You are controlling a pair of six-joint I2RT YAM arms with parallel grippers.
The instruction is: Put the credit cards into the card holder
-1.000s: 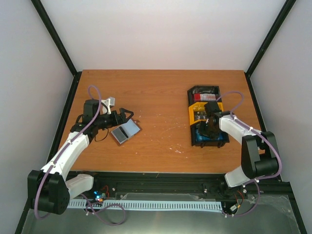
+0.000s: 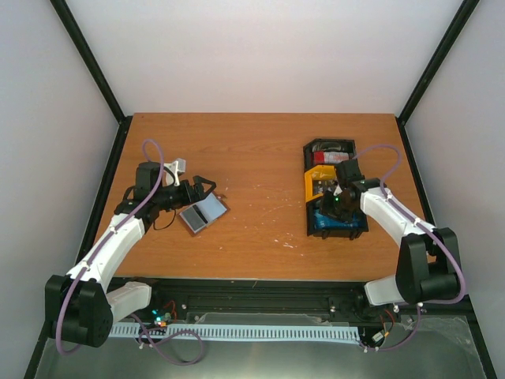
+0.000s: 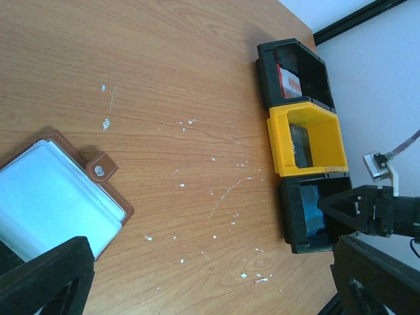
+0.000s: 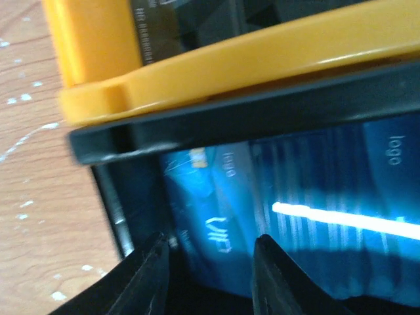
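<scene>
The card holder (image 3: 49, 193), brown leather with clear sleeves and a snap tab, lies on the left of the table under my left gripper (image 2: 207, 187), which stands open and empty. Blue cards (image 4: 223, 216) marked "logo" and "VIP" lie in the front black bin (image 2: 339, 232) on the right. My right gripper hangs right over that bin, fingertips part open at the cards' near side; whether anything is between them I cannot tell.
A yellow bin (image 3: 282, 138) with dark cards adjoins the front bin, and a back black bin (image 3: 272, 72) holds red-and-white cards. The table's middle is clear apart from small white flecks.
The left arm has not moved.
</scene>
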